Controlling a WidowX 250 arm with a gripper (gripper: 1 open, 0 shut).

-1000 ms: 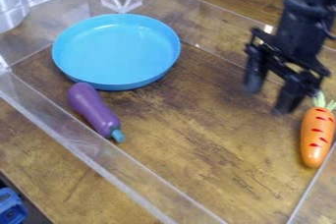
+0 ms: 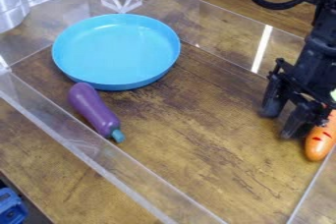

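Observation:
My black gripper [image 2: 292,116] is low at the right of the view, over the upper part of an orange carrot [image 2: 319,140], which is partly hidden behind it. Whether the fingers are open or shut on the carrot is unclear. A purple eggplant [image 2: 92,106] lies at the left on the wooden floor of the clear-walled tray, below a blue plate [image 2: 117,25] at the upper left.
Clear plastic walls [image 2: 39,110] bound the work area. The middle and lower middle of the wooden surface [image 2: 191,159] are bare. A blue object [image 2: 8,206] sits outside at the lower left.
My gripper has moved right and down from the upper middle right to over the carrot, now covering part of it. The plate and eggplant are unmoved.

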